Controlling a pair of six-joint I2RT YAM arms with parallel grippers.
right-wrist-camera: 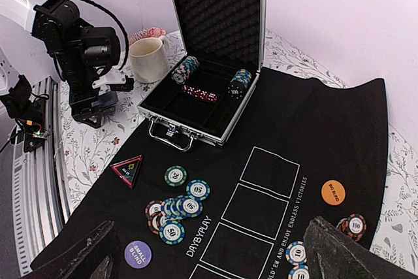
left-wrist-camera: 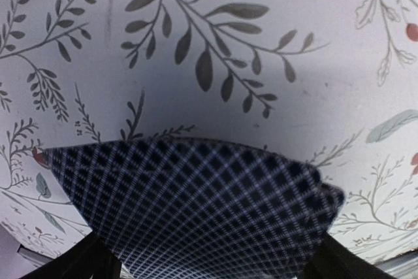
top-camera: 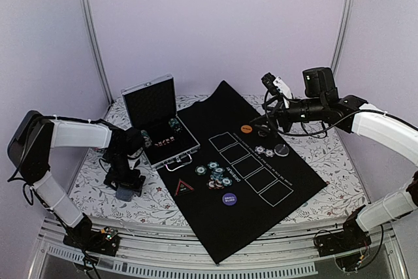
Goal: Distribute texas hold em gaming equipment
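Note:
At the table's left, my left gripper [top-camera: 124, 181] is down over a deck of checkered cards [left-wrist-camera: 189, 200], its fingers at either side of it; whether they grip it I cannot tell. The open chip case [right-wrist-camera: 163, 106] holds chip stacks and red dice. On the black mat [top-camera: 202, 227] lie loose chips [right-wrist-camera: 176, 210], an orange big blind button [right-wrist-camera: 333, 193], a purple small blind button [right-wrist-camera: 138, 254] and a red triangle [right-wrist-camera: 128, 170]. My right gripper [top-camera: 264, 122] hangs open over the mat's back right.
A white mug [right-wrist-camera: 147, 63] stands behind my left gripper, beside the case. The mat's printed card boxes [top-camera: 261, 181] are empty. Patterned tabletop [top-camera: 326, 155] is free at the right.

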